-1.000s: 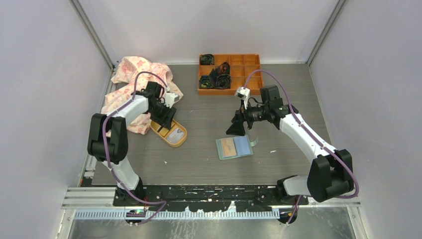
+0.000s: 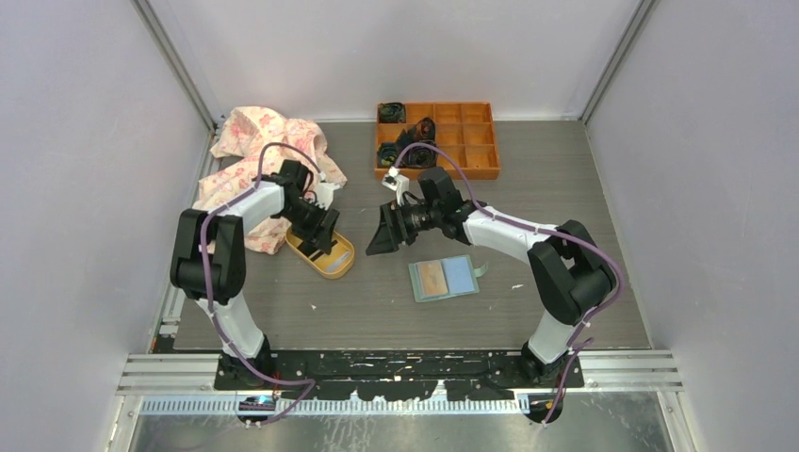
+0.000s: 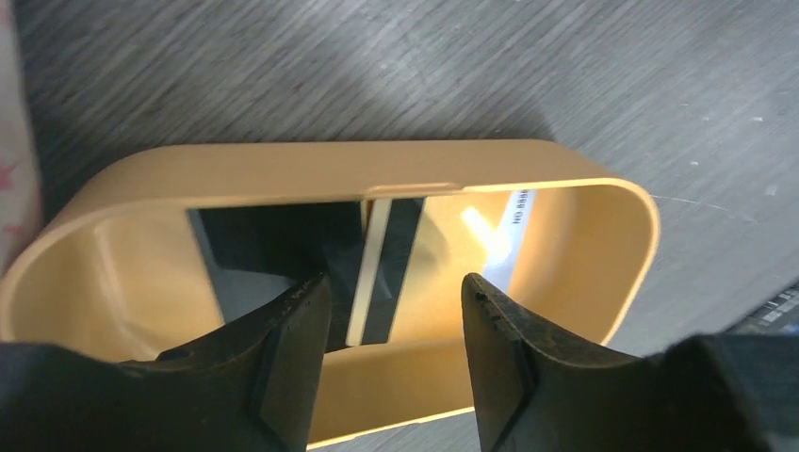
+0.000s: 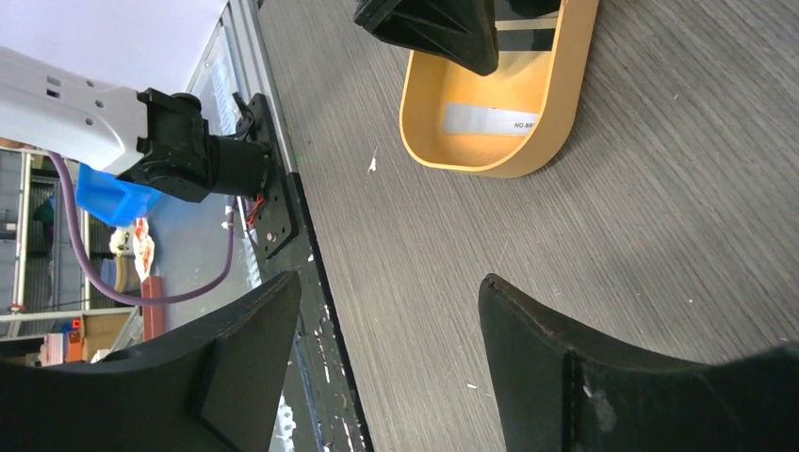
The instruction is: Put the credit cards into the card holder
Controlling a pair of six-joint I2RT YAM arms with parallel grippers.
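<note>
The yellow tray [image 2: 335, 266] holds a dark card [image 3: 273, 245], a dark strip with a pale edge [image 3: 369, 273] beside it, and a white printed strip [image 3: 512, 235] at one end. Whether these strips belong to one card or several, I cannot tell. Over the tray my left gripper is open, its fingers apart with no card held between them. Right of the tray, above bare table, my right gripper [image 2: 384, 241] is also open and empty. The card holder [image 2: 446, 279] lies spread on the table, one half brown, the other light blue, with a small green tab.
An orange compartment box [image 2: 476, 141] with dark bundled items stands at the back. Crumpled floral cloth [image 2: 247, 141] lies at the left, against the tray. Table [image 2: 537, 217] to the right is mostly clear.
My right gripper has swung left, from above the holder's far side toward the tray. Inside the tray, the large pale patch has given way to dark pieces. The left gripper has shifted slightly.
</note>
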